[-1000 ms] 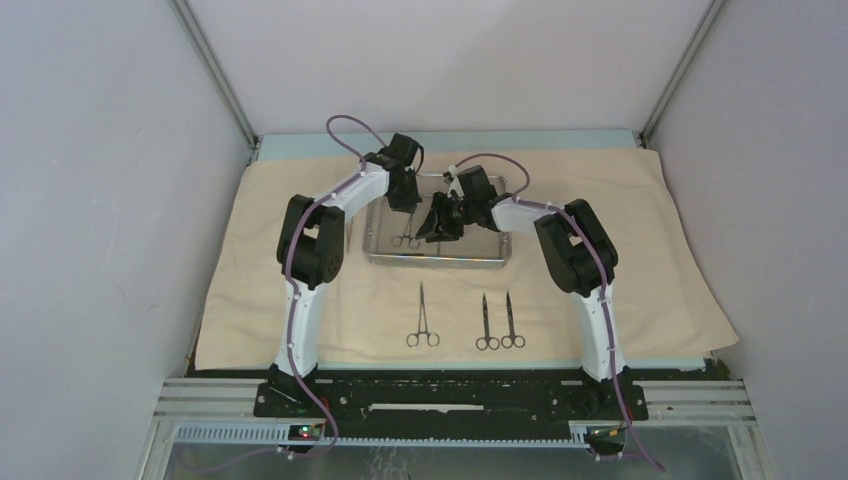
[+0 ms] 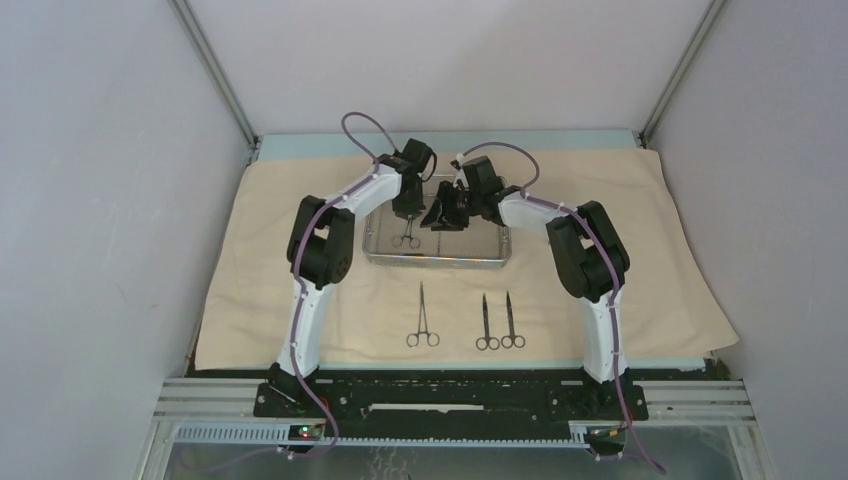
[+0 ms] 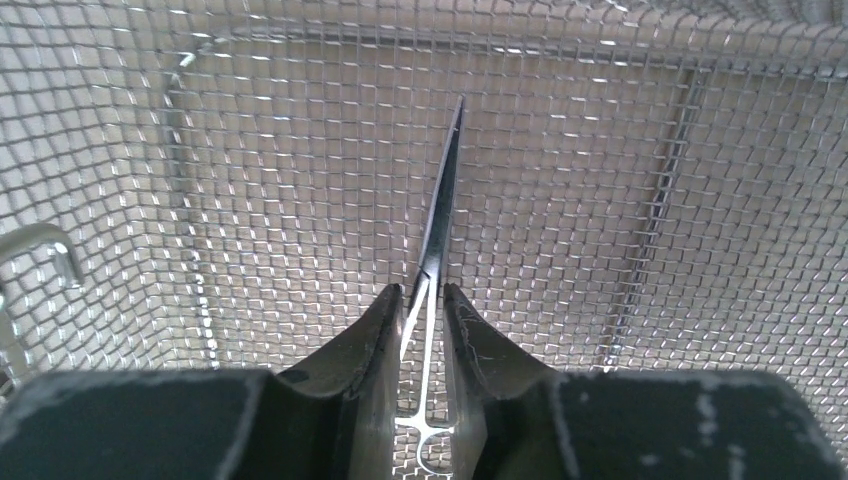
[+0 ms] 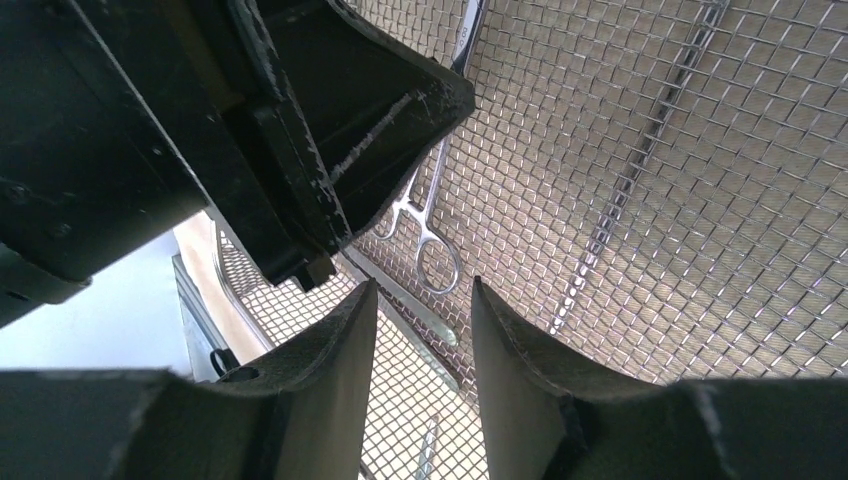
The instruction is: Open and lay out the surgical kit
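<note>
A needle-holder-like clamp (image 3: pixel 437 225) with ring handles lies on the mesh floor of the wire tray (image 2: pixel 436 262). My left gripper is open above it, one finger on each side of its shafts; in the left wrist view nothing shows contact. The clamp's ring handles (image 4: pixel 438 258) appear in the right wrist view beyond the left gripper's dark finger. My right gripper stands part open over the tray with nothing between its fingers. Two slim flat-handled tools (image 4: pixel 415 312) lie below it on the mesh.
On the beige cloth in front of the tray lie another clamp (image 2: pixel 423 318) and two pairs of scissors, left (image 2: pixel 486 325) and right (image 2: pixel 511 322). A raised wire divider (image 4: pixel 625 180) crosses the tray floor. Wide areas of cloth are bare at both sides.
My left arm has shifted right in the top view, its gripper coming closer over the clamp. The right arm has drifted slightly right. The tools on the cloth have not moved.
</note>
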